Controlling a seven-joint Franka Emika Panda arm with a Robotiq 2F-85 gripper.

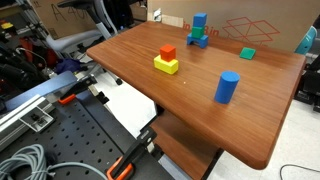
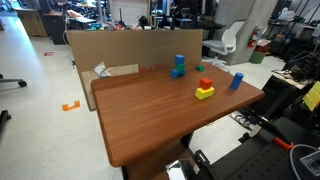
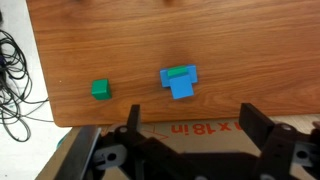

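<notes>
On the wooden table a stack stands near the cardboard back panel: a blue block on top, a green piece under it and a blue base. A separate green block lies to its right. Nearer the front, a red block rests on a yellow piece. A blue cylinder stands upright by itself. In the wrist view, my gripper is open, its fingers wide apart with nothing held between them. From above, the stack's blue top appears just ahead of the gap.
The cardboard panel rises along the table's back edge. Bare tabletop fills one end of the table. Loose cables lie off the edge in the wrist view. A black bench stands at the front.
</notes>
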